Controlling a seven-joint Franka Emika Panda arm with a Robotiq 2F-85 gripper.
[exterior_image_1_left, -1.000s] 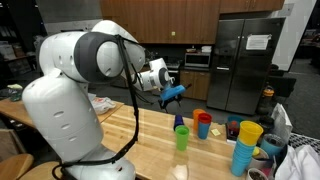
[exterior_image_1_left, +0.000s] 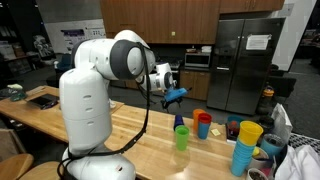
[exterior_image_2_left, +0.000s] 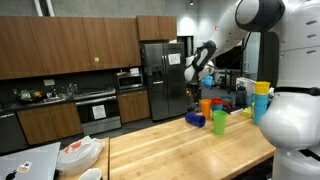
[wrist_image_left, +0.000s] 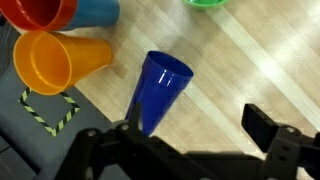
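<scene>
A dark blue cup (wrist_image_left: 160, 88) lies on its side on the wooden table in the wrist view, its open end toward the top right. My gripper is above it with the fingers wide apart, and nothing sits between the black fingers. The lower end of the cup runs close to the left finger in that view. From outside, the blue cup (exterior_image_2_left: 195, 119) rests on the table below the gripper, which has a clear gap above it. The fingertips are too small to make out well in the exterior views.
A green cup (exterior_image_1_left: 181, 138) stands nearer the camera. Red (wrist_image_left: 38, 12) and orange (wrist_image_left: 62, 60) cups are beside the blue one, close to the black-and-yellow striped edge tape (wrist_image_left: 68, 112). Stacked cups (exterior_image_1_left: 242, 155) crowd the right side in exterior view 1. The table's left part is clear.
In exterior view 1 the arm and gripper have shifted slightly to the right. The cups have not moved.
</scene>
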